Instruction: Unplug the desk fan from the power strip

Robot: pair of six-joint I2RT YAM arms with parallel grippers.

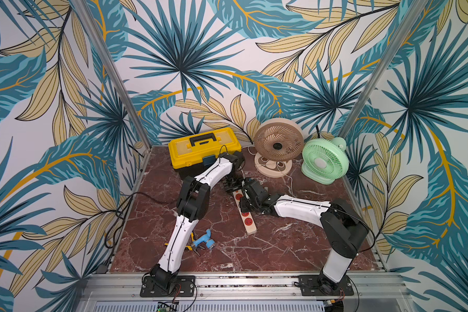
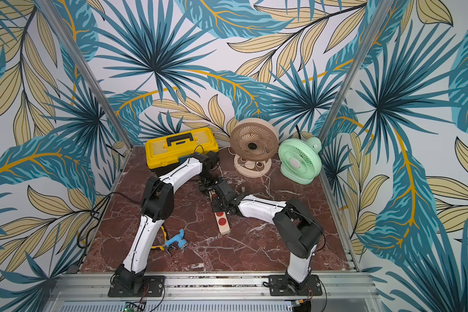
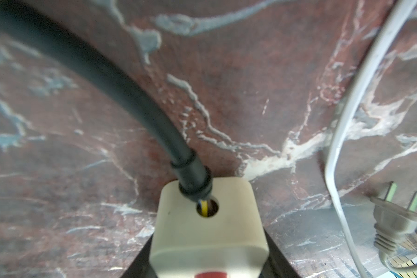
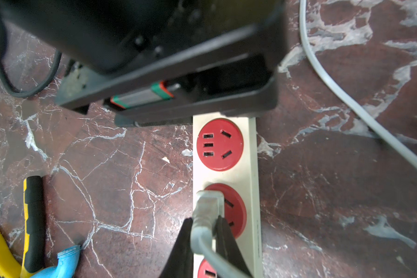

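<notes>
The cream power strip (image 1: 248, 223) with red sockets lies mid-table. My left gripper is shut on its far end, where a black cord enters. In the right wrist view, a white plug (image 4: 207, 208) sits on a red socket, and my right gripper has its fingertips around or just beside it; whether they grip cannot be told. A brown fan (image 1: 277, 145) and a green fan (image 1: 322, 161) stand at the back right. A loose plug (image 3: 393, 217) lies beside the strip.
A yellow toolbox (image 1: 202, 148) stands at the back left. A blue tool (image 1: 205, 239) and yellow-handled pliers (image 4: 32, 222) lie front left of the strip. White cables cross the table on the right.
</notes>
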